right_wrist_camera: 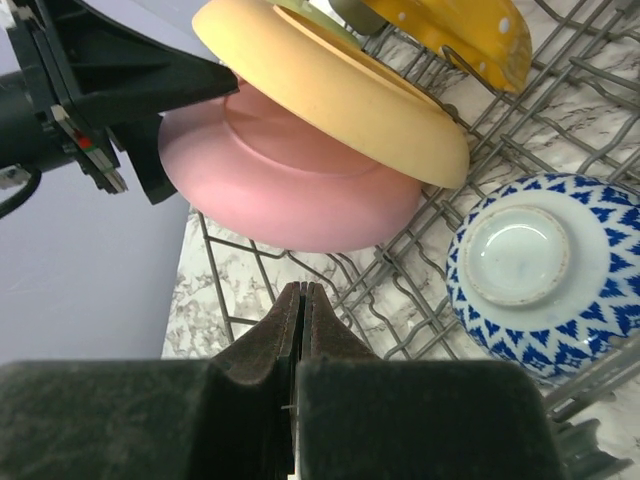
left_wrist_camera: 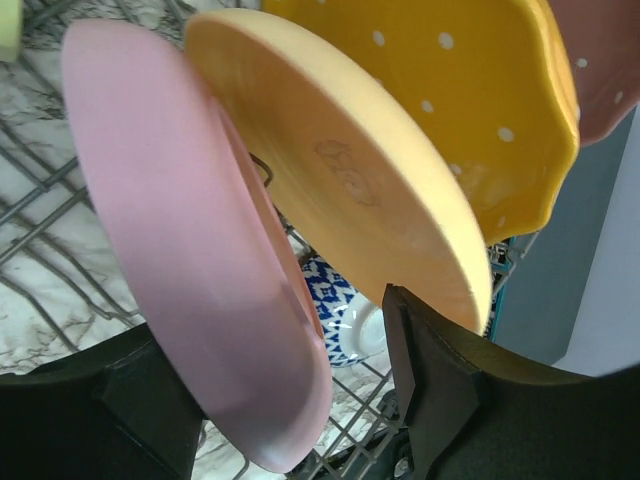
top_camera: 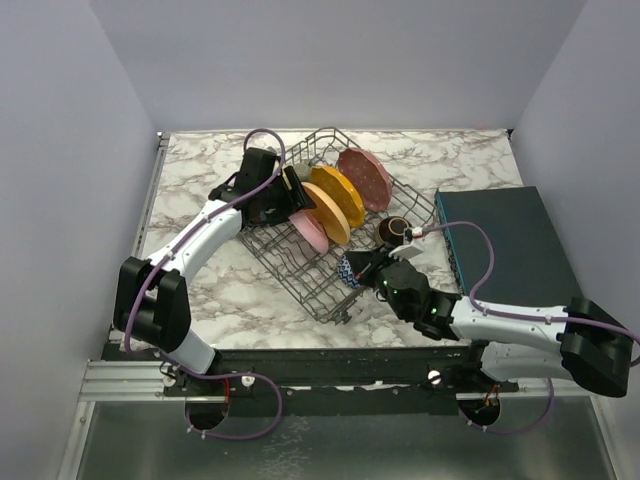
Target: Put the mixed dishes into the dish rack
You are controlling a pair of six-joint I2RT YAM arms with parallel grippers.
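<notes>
In the wire dish rack (top_camera: 300,280) a pink plate (left_wrist_camera: 200,230) leans against a peach plate (left_wrist_camera: 340,170), with yellow (left_wrist_camera: 470,120) and dusty-pink (top_camera: 365,180) dishes behind. My left gripper (top_camera: 295,200) is at the pink plate's upper-left end, its fingers straddling that plate in its wrist view; whether they pinch it is unclear. My right gripper is shut, nothing visible between its fingers, beside a blue-and-white bowl (right_wrist_camera: 540,270) lying bottom outward in the rack.
A dark mug (top_camera: 392,228) sits at the rack's right. A dark slate-coloured board (top_camera: 505,250) lies on the right of the marble counter. Bare counter shows left and front of the rack.
</notes>
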